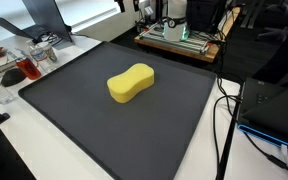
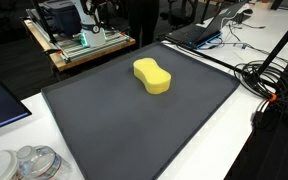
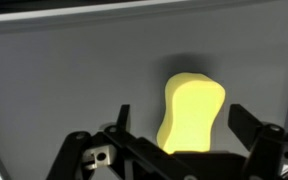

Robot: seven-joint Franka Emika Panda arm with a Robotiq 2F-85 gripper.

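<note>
A yellow sponge (image 1: 131,82), narrowed at its waist, lies alone on the dark grey mat (image 1: 114,135). The second exterior view shows the same sponge (image 2: 152,76) towards the far part of the mat. From the wrist, my gripper is open, its black fingers (image 3: 234,120) spread wide. Below and between them the sponge (image 3: 192,105) appears, apart from both fingers, with its lower end hidden behind the gripper body. Neither exterior view shows the gripper clearly.
Jars with red contents (image 1: 28,69) stand left of the mat. Beyond its far edge is a wooden board with a metal frame and the base (image 1: 189,45) of a robot arm. A loose black cable (image 1: 216,110) runs along the right side. Around the sponge the mat is bare.
</note>
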